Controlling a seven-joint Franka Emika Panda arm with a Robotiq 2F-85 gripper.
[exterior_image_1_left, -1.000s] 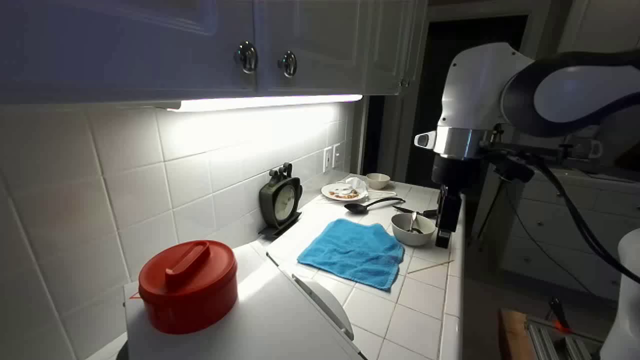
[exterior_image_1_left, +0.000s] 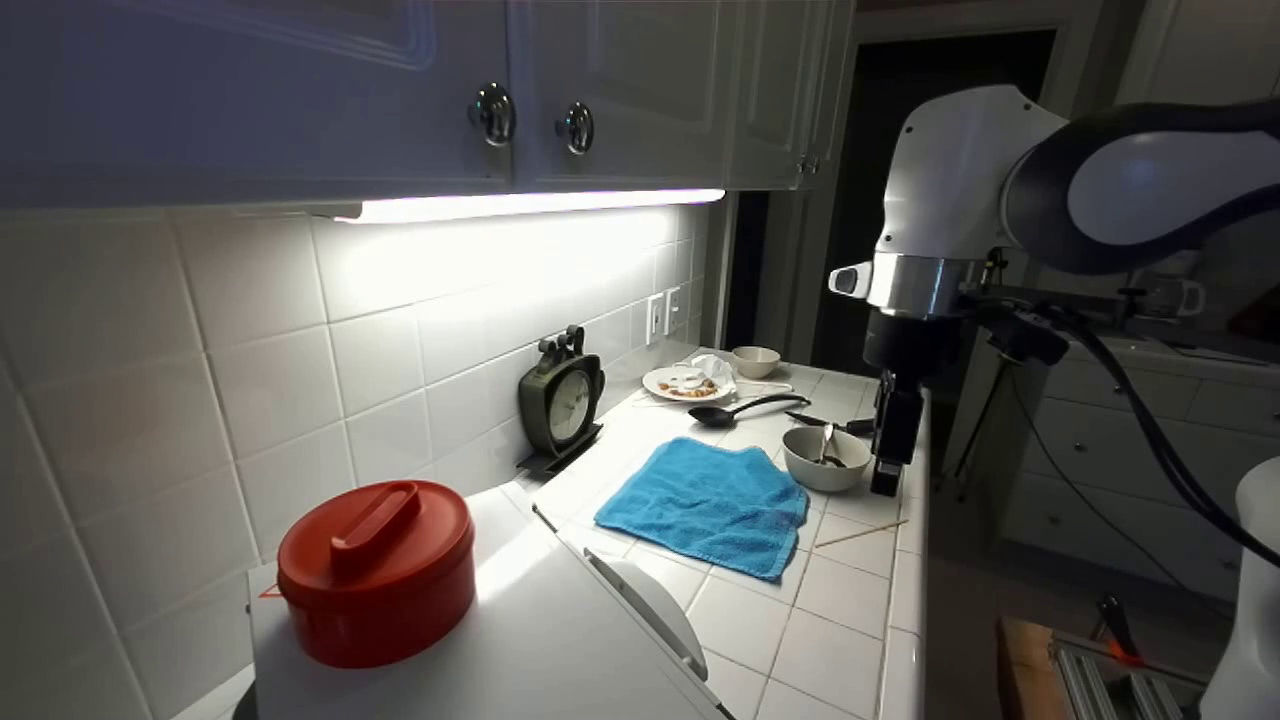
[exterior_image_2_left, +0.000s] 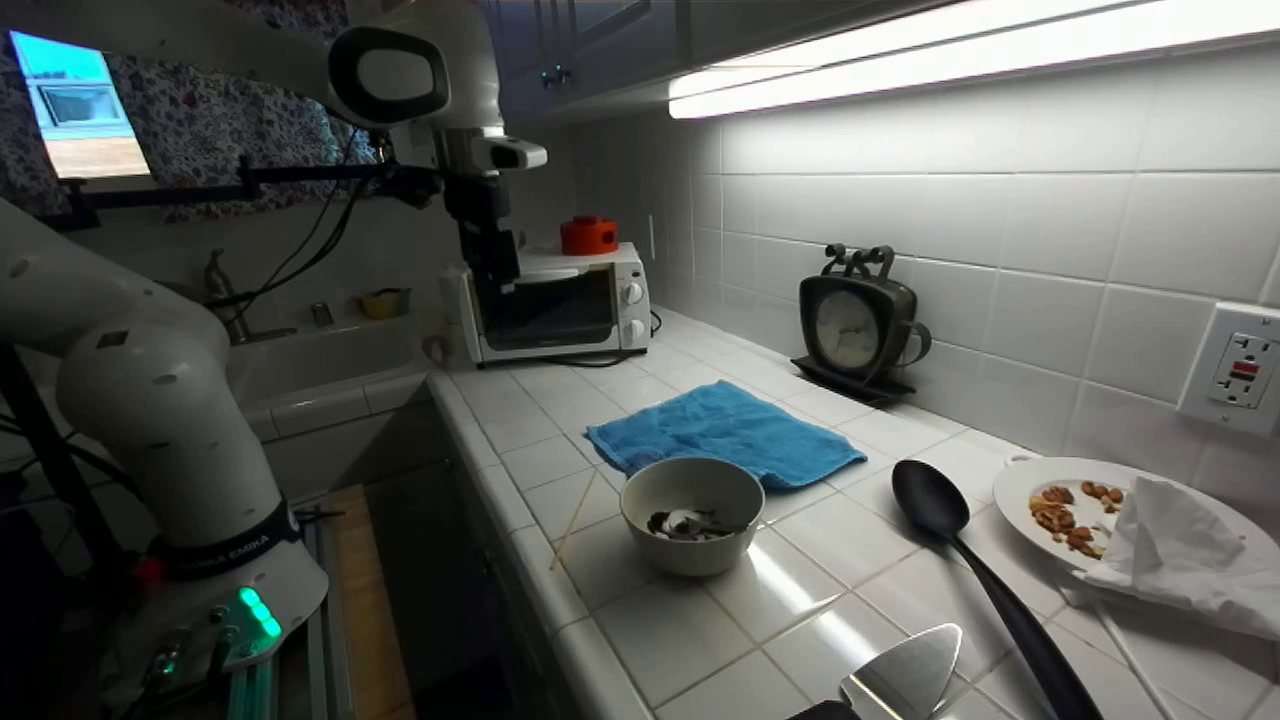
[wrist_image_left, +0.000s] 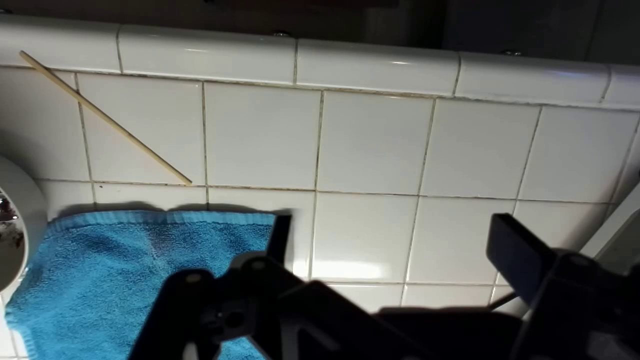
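My gripper is open above the white tiled counter, its two dark fingers wide apart and only bare tile visible between them. In the wrist view a blue towel (wrist_image_left: 114, 264) lies flat at the lower left, partly covered by the gripper body. Beside it, cut off by the left edge, is a pale bowl (wrist_image_left: 33, 207). A thin wooden stick (wrist_image_left: 114, 125) rests on the tiles near the counter's front edge. From the second exterior view, the bowl (exterior_image_2_left: 690, 552) holds a spoon and dark bits, standing against the near side of the towel (exterior_image_2_left: 732, 434).
A black ladle (exterior_image_2_left: 930, 498), a metal server (exterior_image_2_left: 906, 672) and a plate (exterior_image_2_left: 1014, 480) with nuts and a crumpled napkin lie farther along. An old-style clock (exterior_image_2_left: 858, 318) stands by the wall. A red pot (exterior_image_1_left: 378, 576) sits on the white toaster oven (exterior_image_1_left: 516, 624).
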